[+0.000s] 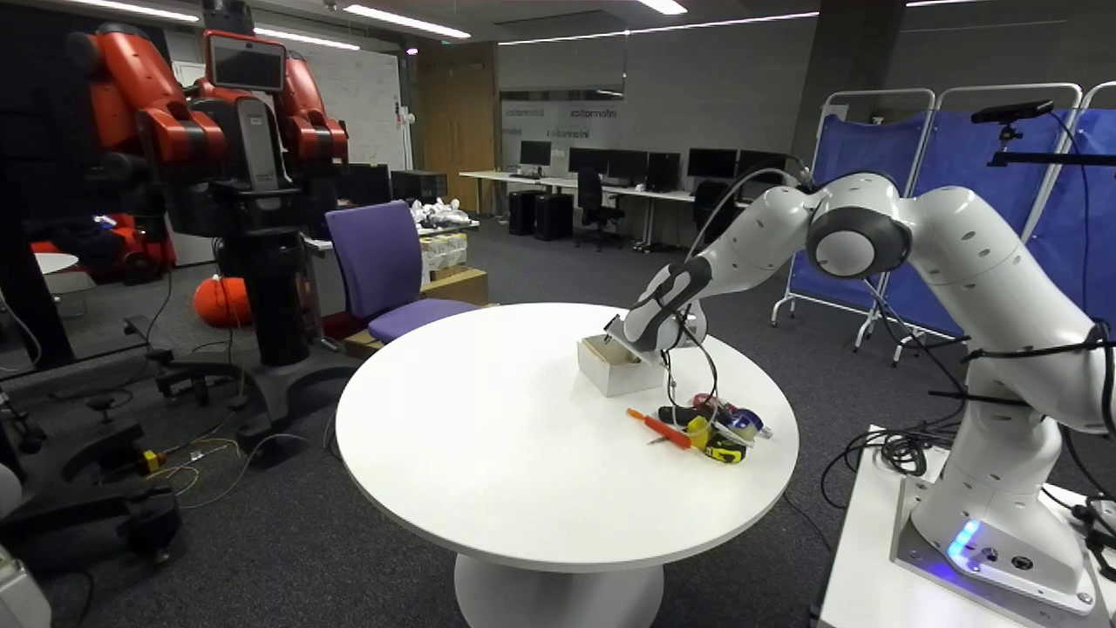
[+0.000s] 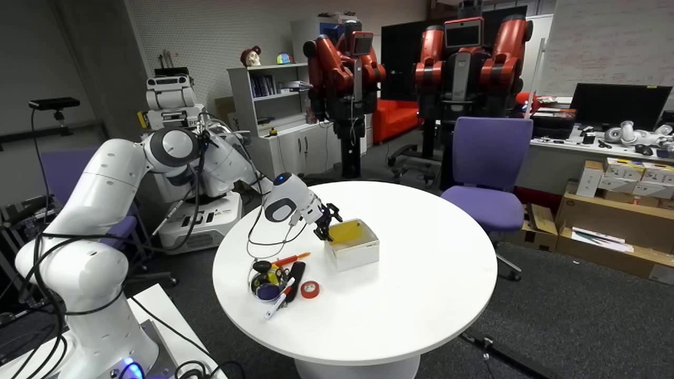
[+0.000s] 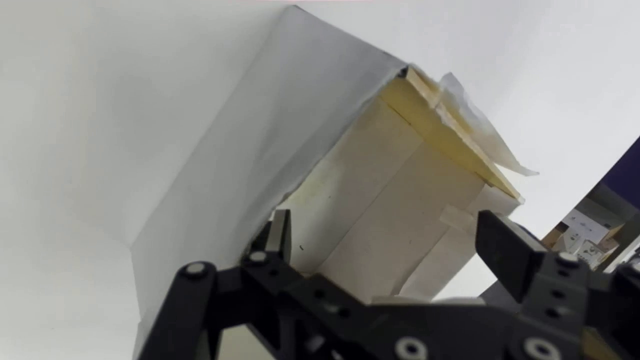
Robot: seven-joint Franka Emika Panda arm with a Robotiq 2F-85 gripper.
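Observation:
A white open-topped box [image 1: 617,368] stands upright on the round white table, its inside walls yellowish in the second exterior view. At the box's rim, on the robot's side, my gripper [image 2: 331,222] is open. In the wrist view the gripper spans part of the box opening, its two black fingers [image 3: 502,249] wide apart. The bare, pale inside of the box [image 3: 384,198] shows between them with nothing held. One finger seems close to the grey-shaded box wall [image 3: 240,144]; whether they touch I cannot tell.
Beside the box lie an orange screwdriver [image 2: 291,259], a roll of red tape [image 2: 309,289], a yellow tape measure [image 1: 726,450] and several other tools in a clutter. The left half of the table [image 1: 471,419] is clear in the first exterior view.

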